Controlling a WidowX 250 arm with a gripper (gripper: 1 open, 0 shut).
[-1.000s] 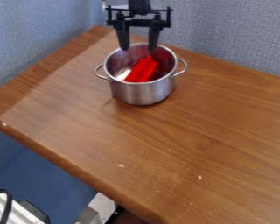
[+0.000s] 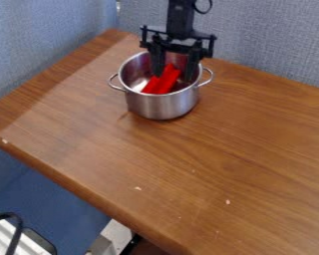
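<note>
A steel pot (image 2: 159, 102) with two side handles stands near the back of the wooden table (image 2: 175, 179). Inside it lies a red object (image 2: 161, 85), partly hidden by the pot's wall and my fingers. My black gripper (image 2: 170, 62) is over the pot, its fingers reaching down into the pot's opening around the red object. Whether they touch it I cannot tell.
The table is clear to the front and right of the pot. A blue-grey wall runs behind and along the left. A cable and white items sit below the table at the lower left.
My gripper has come down from above the pot into its opening. The pot has not visibly moved.
</note>
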